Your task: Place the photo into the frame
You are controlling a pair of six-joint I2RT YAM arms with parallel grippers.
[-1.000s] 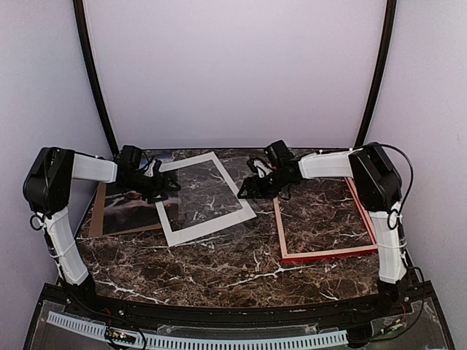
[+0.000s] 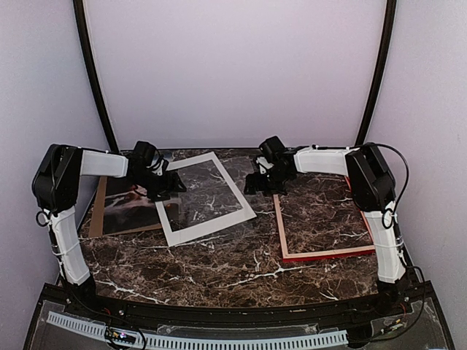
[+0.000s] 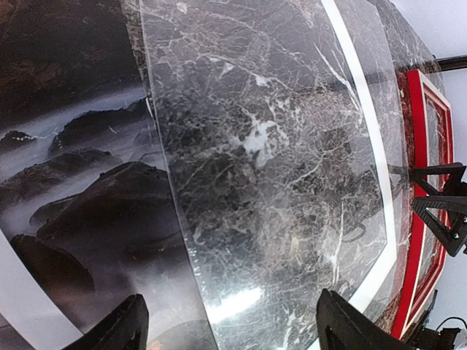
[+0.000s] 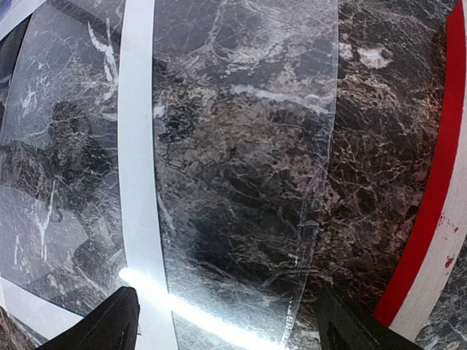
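The photo (image 2: 131, 208), a dark rocky seascape on a brown board, lies flat at the left. A white mat border (image 2: 204, 232) overlaps its right part. With it lies a clear sheet (image 3: 255, 138), whose edge reaches over the photo and, at the right, past the mat. To the right rests the red frame (image 2: 321, 255). My left gripper (image 2: 175, 184) is open above the mat's left side, straddling the clear sheet's edge from above. Open too is my right gripper (image 2: 255, 180), over the strip between mat and frame. Both are empty.
A dark rail (image 2: 233, 313) runs along the table's front. Bare marble (image 2: 211, 273) is free in front of the mat. Close to my right gripper is the frame's left side (image 4: 430, 219). Pale walls enclose the back and sides.
My left arm has shifted slightly to the right. The right gripper has drawn back a little to the right and away from the mat's edge. Photo, mat and frame look unmoved.
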